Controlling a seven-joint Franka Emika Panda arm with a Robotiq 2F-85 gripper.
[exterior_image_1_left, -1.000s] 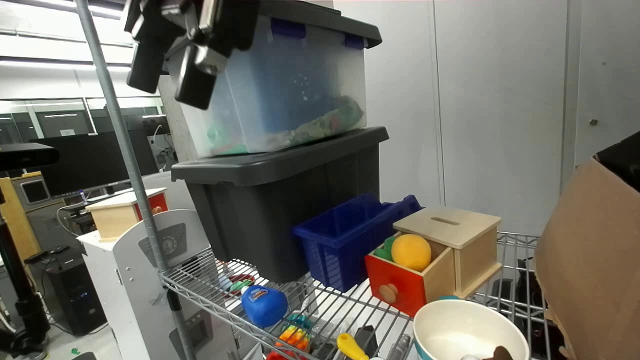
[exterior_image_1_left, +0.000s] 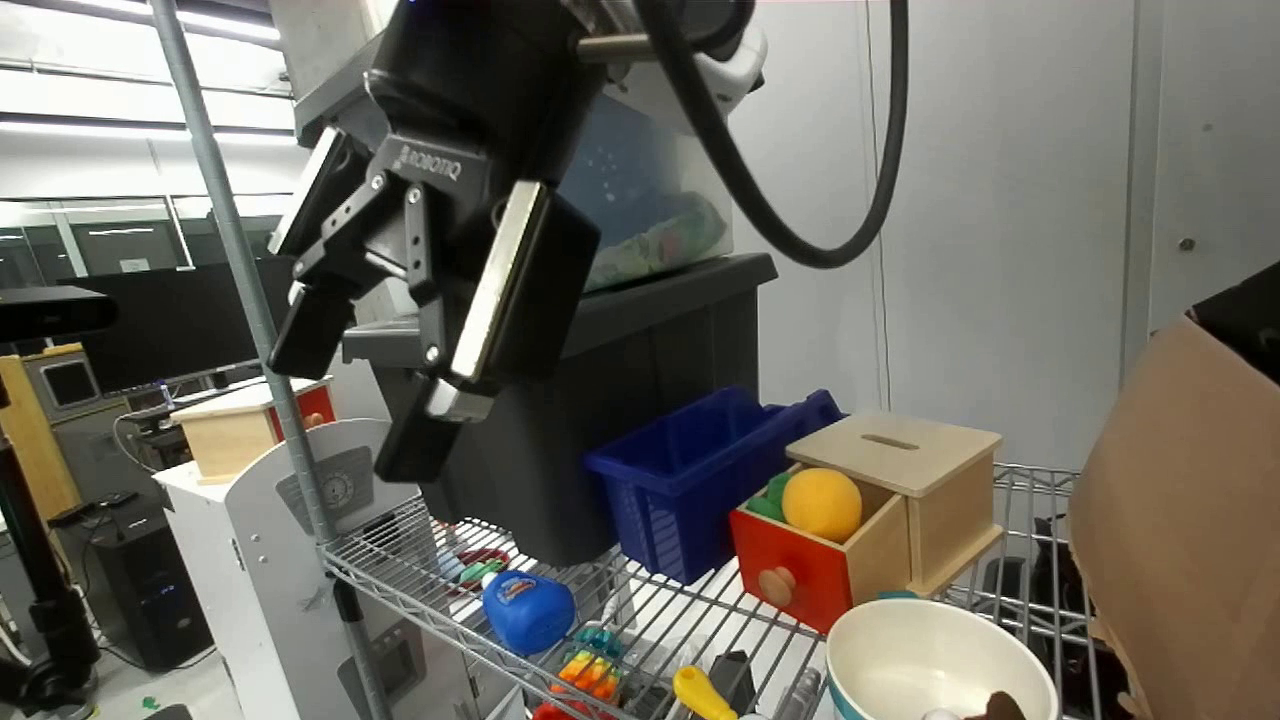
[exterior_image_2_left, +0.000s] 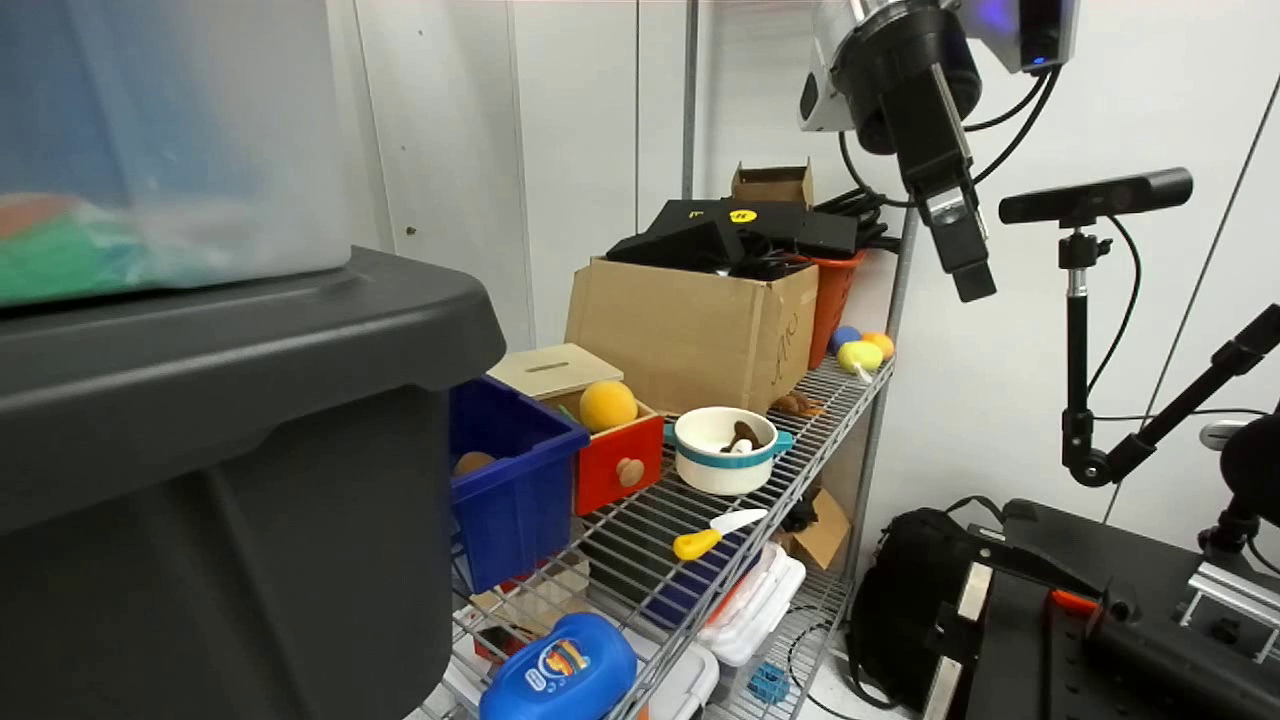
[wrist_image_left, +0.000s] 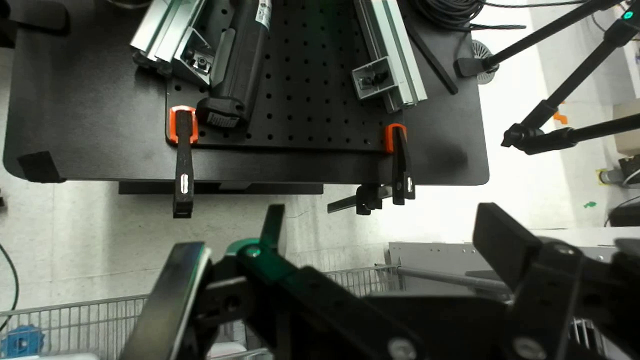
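High above the shelf in exterior view 1, my gripper (exterior_image_1_left: 363, 382) stands open, its fingertips apart and nothing between them. The wrist view shows the same gripper with a wide empty gap, over floor and a black table's edge. On the wire shelf, a wooden box has its red-fronted drawer (exterior_image_1_left: 792, 576) pulled out, with an orange ball (exterior_image_1_left: 822, 504) and something green inside. A white bowl (exterior_image_1_left: 924, 654) with a teal outside holds brown and white bits. Beside it lies a yellow-handled knife (exterior_image_2_left: 698, 545). An empty-looking blue basket (exterior_image_1_left: 684, 480) shows a brown item (exterior_image_2_left: 473, 462) inside from exterior view 2.
A dark grey bin (exterior_image_1_left: 528, 444) carrying a translucent tub stands left of the basket. A blue bottle-like container (exterior_image_1_left: 528, 612) sits near the shelf's front edge. A cardboard box (exterior_image_2_left: 684, 336) fills the far end. In the wrist view, orange clamps (wrist_image_left: 183, 126) grip the black table (wrist_image_left: 96, 132).
My arm has come down and farther into exterior view 1, now covering much of the translucent tub. The shelf objects have stayed where they were.
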